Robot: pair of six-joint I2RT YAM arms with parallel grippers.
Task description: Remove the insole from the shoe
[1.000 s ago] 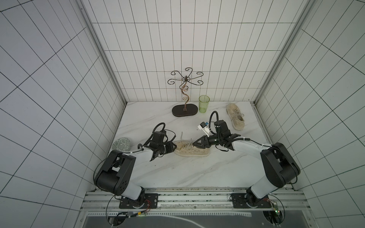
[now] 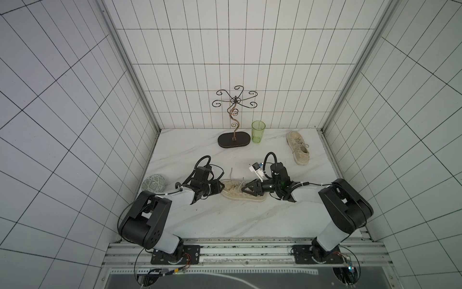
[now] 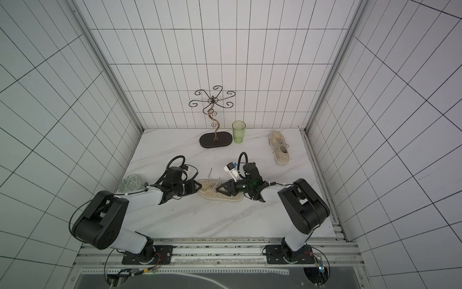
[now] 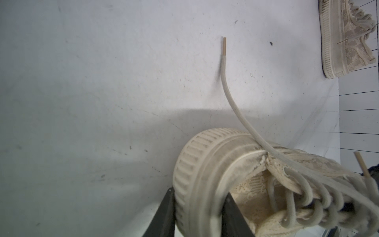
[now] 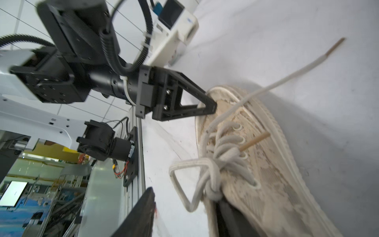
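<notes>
A worn beige lace-up shoe (image 2: 244, 197) lies across the front middle of the table, toe to the left. My left gripper has its fingers either side of the toe, seemingly pressed against it. Over the shoe's opening is my right gripper, its fingers apart. One finger (image 5: 236, 221) dips in behind the knotted laces (image 5: 217, 173); the other (image 5: 140, 213) stays outside, beyond the shoe's near side. No insole can be made out; the shoe's inside is mostly hidden.
A second beige shoe (image 2: 298, 147) rests at the back right. At the back stand a metal scroll stand (image 2: 234, 140) and a green glass (image 2: 258, 132). A patterned round dish (image 2: 154, 183) lies left. The front of the table is otherwise bare.
My right gripper has come lower and nearer the front over the shoe's opening. The shoe has moved slightly toward the front; my left gripper has barely moved.
</notes>
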